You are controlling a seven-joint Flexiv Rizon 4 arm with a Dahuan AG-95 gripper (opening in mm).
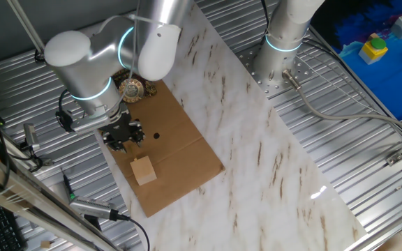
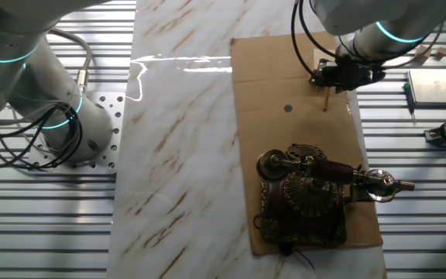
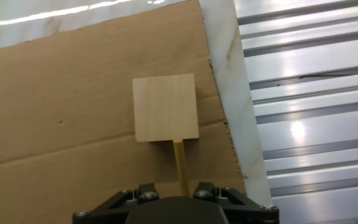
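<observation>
A pale wooden block point(image 3: 166, 107) rests on a brown cardboard sheet point(image 3: 55, 124), near one of its edges. From the block's near side a thin wooden stick point(image 3: 181, 165) runs toward my gripper. The fingers stand apart, one on each side of the stick, with gaps between; the gripper is open. Viewed from exterior 1, the gripper point(image 1: 126, 144) hovers above the cardboard just behind the block point(image 1: 144, 171). In exterior view 2 the arm and gripper point(image 2: 343, 76) hide most of the block, while the stick point(image 2: 326, 99) shows below.
An ornate old-style telephone point(image 2: 308, 198) occupies the other end of the cardboard. Marble-patterned board point(image 1: 250, 167) lies clear beside it. Slatted metal surface point(image 3: 316, 118) borders the board, with a handheld device point(image 1: 93, 208) at the left.
</observation>
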